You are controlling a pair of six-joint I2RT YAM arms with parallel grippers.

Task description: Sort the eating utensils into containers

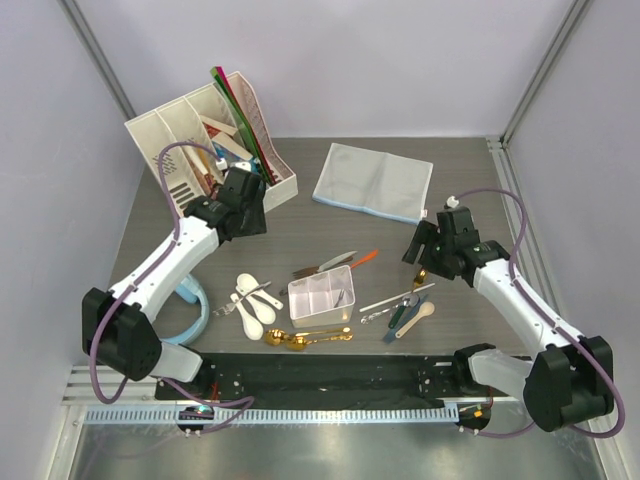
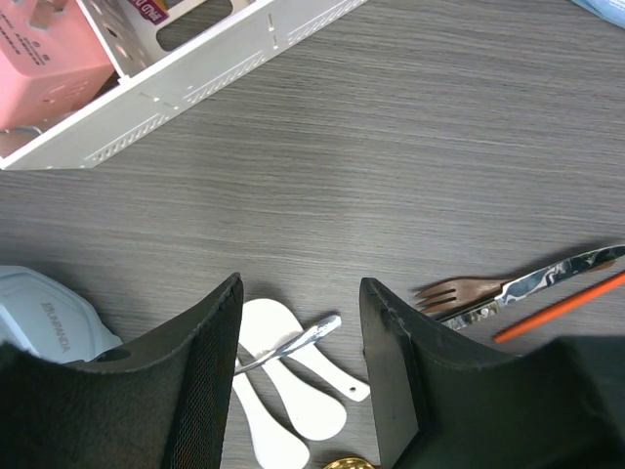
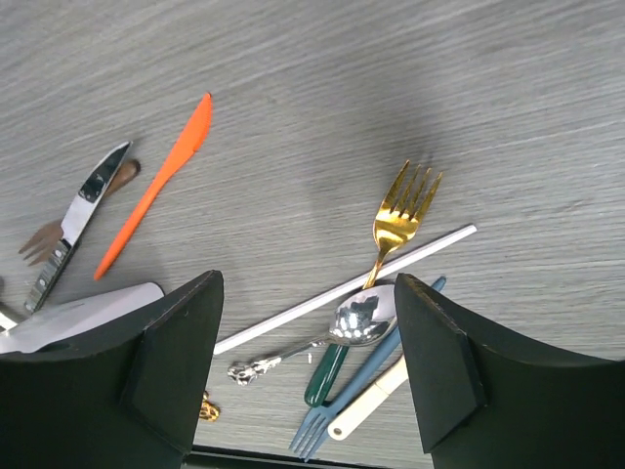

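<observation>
My left gripper stands open above the left of the table, over white spoons (image 1: 258, 308) and a small steel fork (image 1: 226, 306). My right gripper is apart-fingered, with nothing held, above a gold fork (image 3: 397, 216), steel spoon (image 3: 361, 318), white stick (image 3: 293, 315), blue fork (image 3: 312, 426) and wooden-handled utensil (image 1: 414, 320). An orange knife (image 3: 154, 184) lies beside a steel knife (image 3: 86, 196) and brown fork (image 3: 47, 239). A clear divided container (image 1: 321, 311) sits front centre, near gold spoons (image 1: 297, 341).
A white organizer (image 1: 160, 134) with goods stands back left; a grey mat (image 1: 372, 180) lies at the back. A light-blue item (image 2: 49, 318) is at the left edge. The far right of the table is fairly clear.
</observation>
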